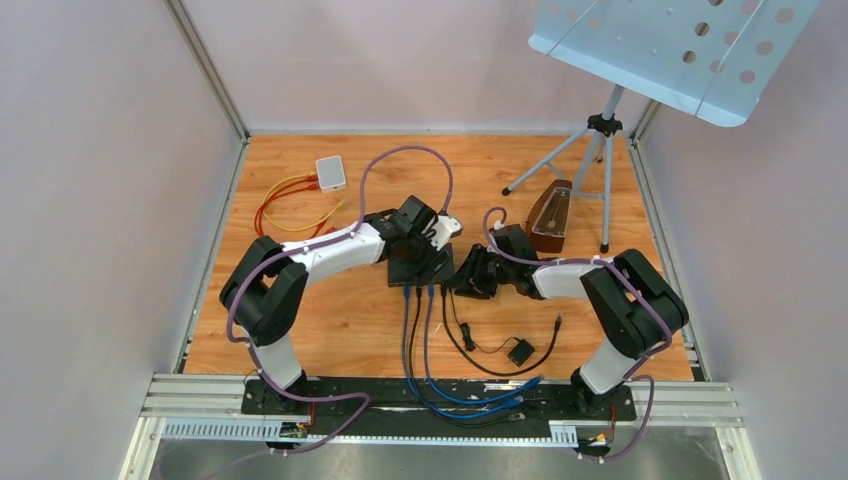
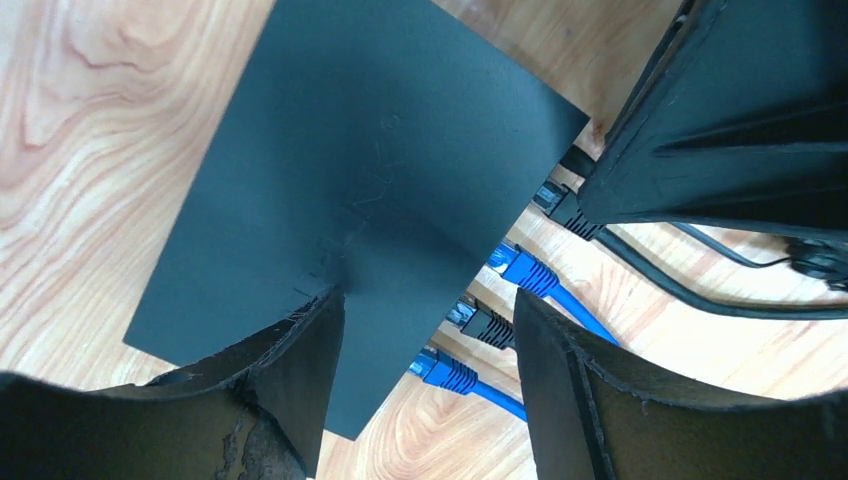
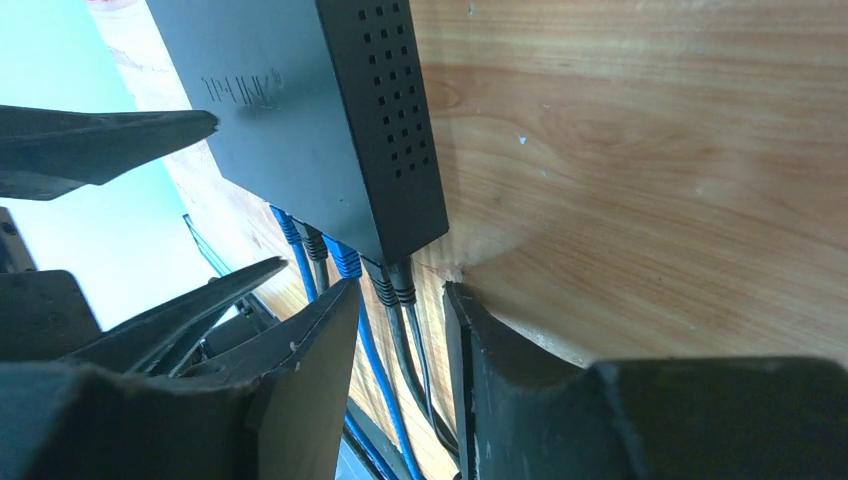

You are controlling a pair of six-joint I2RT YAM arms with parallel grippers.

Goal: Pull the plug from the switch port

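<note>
The black switch (image 2: 370, 170) lies flat on the wooden table, its port edge towards the front. Along that edge sit blue plugs (image 2: 525, 268) and black plugs (image 2: 566, 208), all seated as far as shows. Over the switch hovers my left gripper, its fingers apart with only the box's face and cables behind them. Low by the switch's right front corner, my right gripper is open; the black cables (image 3: 398, 330) at that corner appear between its fingers in the right wrist view, not clasped.
A metronome (image 1: 549, 216) and a stand (image 1: 606, 125) occupy the back right. Back left are a white box (image 1: 331, 173) and red and yellow cables (image 1: 285, 200). A small adapter (image 1: 520, 351) lies in front. The two grippers are close together.
</note>
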